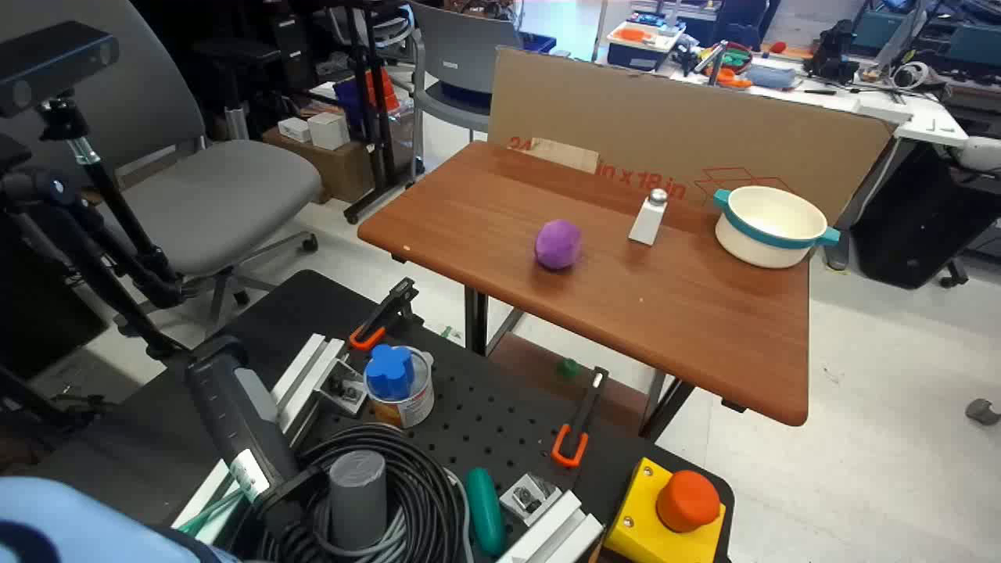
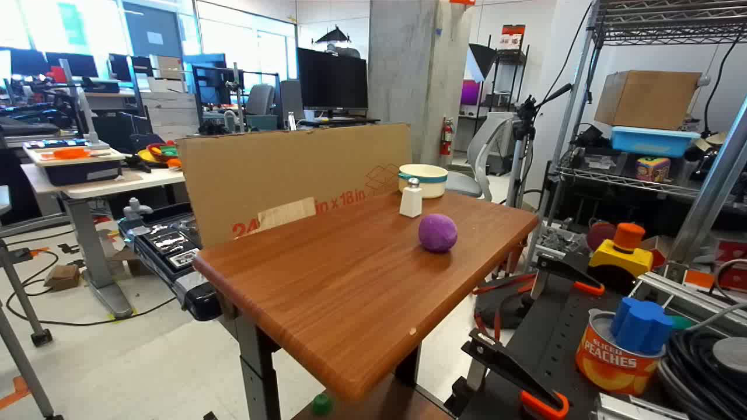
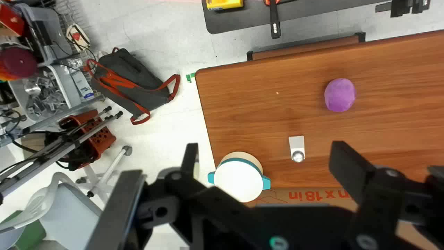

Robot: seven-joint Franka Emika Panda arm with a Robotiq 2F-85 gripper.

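Observation:
On the brown wooden table (image 1: pixel 450 211) rests a purple ball (image 1: pixel 557 245), near the front edge. A white shaker (image 1: pixel 648 220) with a metal top stands upright to its right. Farther right, a cream pot (image 1: pixel 765 245) with teal handles and rim band sits by the back of the table; its inside looks empty. My gripper shows only in the wrist view, open, its dark fingers (image 3: pixel 347 166) wide apart. It is above the table, with the pot and the shaker seen in the gap between the fingers, and nothing is held.
A cardboard panel (image 2: pixel 294 168) stands along the table's back edge. Bare tabletop lies on the ball's side away from the pot. Beside the front edge, across a gap, a black bench (image 1: pixel 469 413) carries clamps, a can (image 1: pixel 410 399), cables and a yellow box with a red button (image 1: pixel 687 500).

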